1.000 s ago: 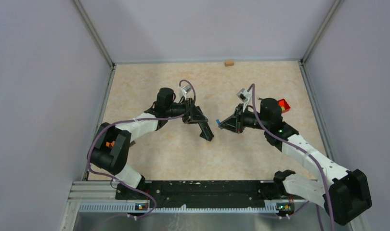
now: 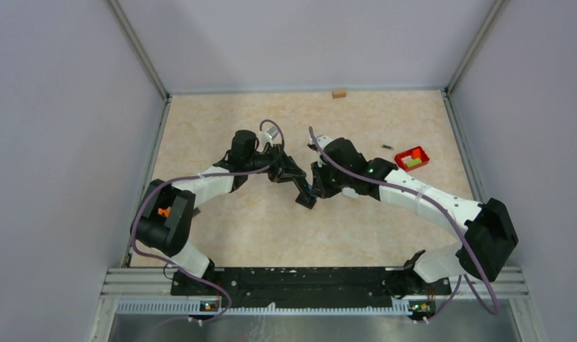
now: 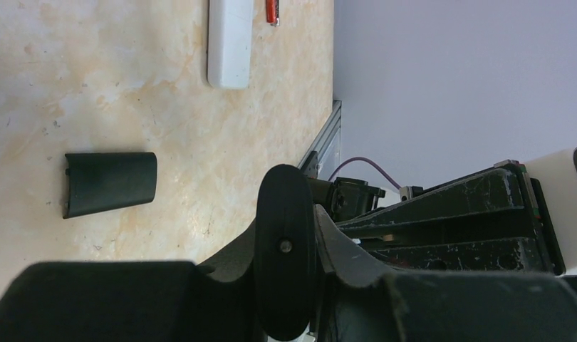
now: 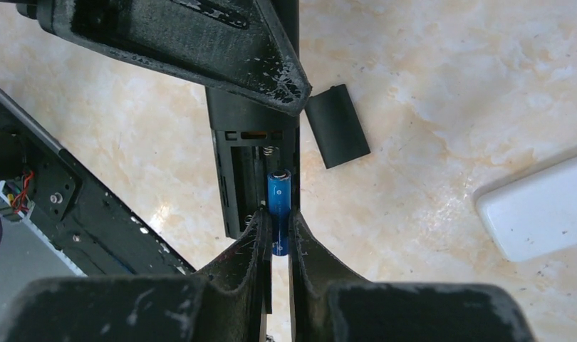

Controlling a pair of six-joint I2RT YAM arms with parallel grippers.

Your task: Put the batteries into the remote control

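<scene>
My left gripper (image 2: 289, 171) is shut on the black remote (image 4: 229, 167), which has its battery bay open, with a spring showing. At that bay, my right gripper is shut on a blue battery (image 4: 278, 191), held lengthwise over the compartment; whether it is seated cannot be told. The black battery cover lies loose on the table below, also in the right wrist view (image 4: 338, 127). In the left wrist view a red battery (image 3: 271, 11) lies beyond a white object (image 3: 229, 43).
A red box (image 2: 412, 158) with coloured contents stands at the right, near a small dark object (image 2: 387, 147). A tan block (image 2: 339, 93) is at the back. The white object lies right of the cover in the right wrist view. The front middle table is clear.
My right gripper has moved left with the blue battery, from apart to right at the remote. My left arm has stayed almost still.
</scene>
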